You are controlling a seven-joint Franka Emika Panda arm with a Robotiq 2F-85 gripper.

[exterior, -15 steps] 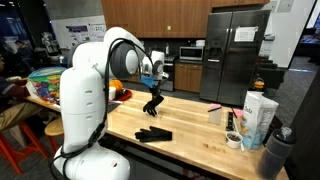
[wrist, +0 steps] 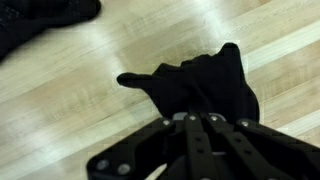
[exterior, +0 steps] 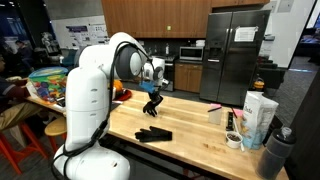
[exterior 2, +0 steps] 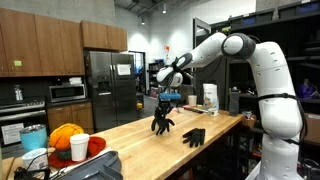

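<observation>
A black glove-like cloth (wrist: pixel 205 85) lies right under my gripper in the wrist view, its fabric pinched at the shut fingertips. In exterior view 1 the same dark cloth (exterior: pixel 152 104) hangs below my gripper (exterior: pixel 152 91), over the far half of the table. Exterior view 2 shows this cloth (exterior 2: pixel 160 124) too, close to the wooden surface; whether its lower end touches the wood I cannot tell. A second black glove (exterior: pixel 154 134) lies flat on the table nearer the arm base, and its edge (wrist: pixel 45 20) appears at the upper left of the wrist view.
A bag (exterior: pixel 256 118), a white cup (exterior: pixel 233 139) and a dark canister (exterior: pixel 275 152) stand along the table's right side. A red bowl (exterior 2: pixel 85 150) and a white cup (exterior 2: pixel 80 147) sit at the opposite end. At the table's left end sits a person. The table is bare between the gloves and the things at its right side.
The arm and the cloth at its gripper have shifted only slightly. The second glove lies where it was.
</observation>
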